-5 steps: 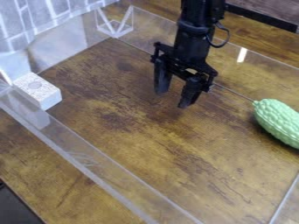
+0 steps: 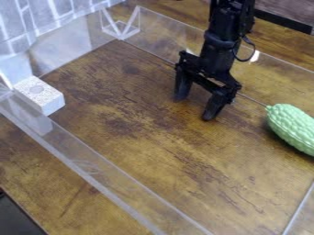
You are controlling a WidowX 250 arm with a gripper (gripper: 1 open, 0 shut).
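The black arm reaches down from the top centre to my gripper (image 2: 196, 99), whose dark fingers are spread apart low over the wooden board, with nothing visible between them. A green bumpy object like a bitter melon (image 2: 291, 127) lies at the right, apart from the gripper. A white patterned block (image 2: 39, 95) sits at the left edge.
A clear plastic wall (image 2: 105, 179) runs round the wooden surface (image 2: 147, 156), with more clear edging at the back and right. A white cloth (image 2: 37, 18) is at the top left. The middle and front of the board are clear.
My gripper has moved to the right and slightly lower, turning a little as it came. The green object and white block have not moved.
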